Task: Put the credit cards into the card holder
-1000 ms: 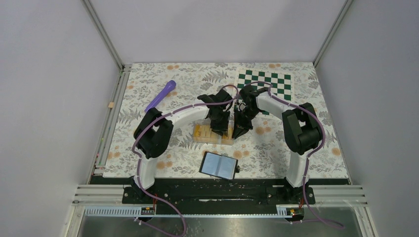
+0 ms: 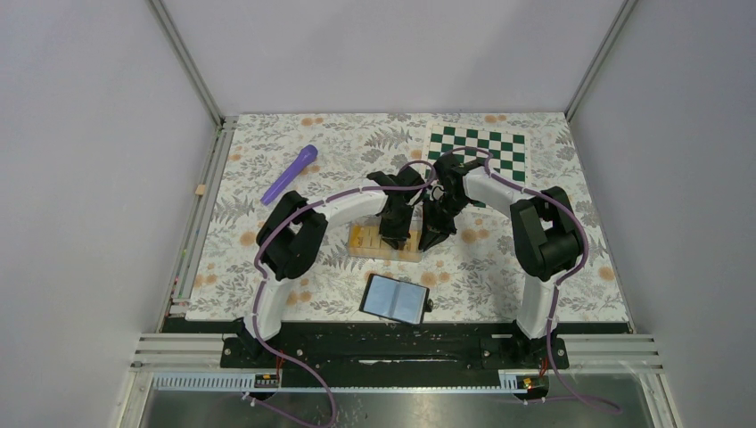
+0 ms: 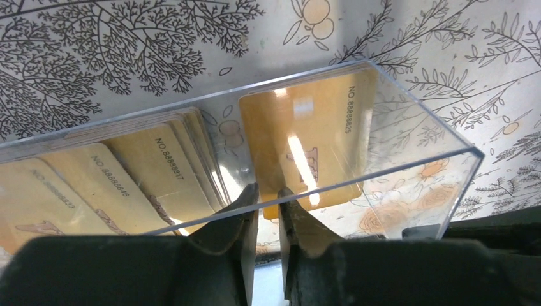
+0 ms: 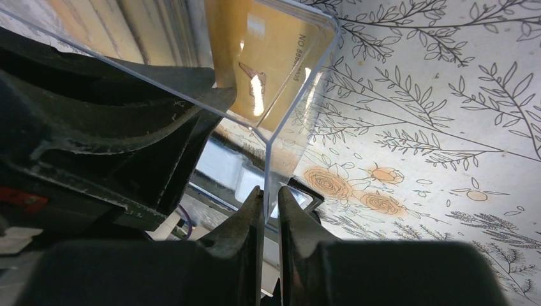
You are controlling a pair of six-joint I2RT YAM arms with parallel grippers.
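A clear box [image 2: 364,253] holds gold credit cards. Several cards [image 3: 169,166] lean in an overlapping row at its left, and a separate card [image 3: 312,127] lies at the right end. My left gripper is partly open, its fingertips at the near edge of that separate card; whether they touch it I cannot tell. In the right wrist view, my right gripper is shut on the corner edge of the box. The open booklet with pale blue pages [image 2: 395,298], apparently the card holder, lies near the front table edge.
A purple stick-like object [image 2: 290,174] lies at the back left, and a green-and-white checkered board [image 2: 508,152] at the back right. Both arms are close together over the box. Floral table surface is free at the right front.
The left arm's elbow has shifted right and its gripper has moved slightly over the box. My right arm, the box and the booklet look unmoved.
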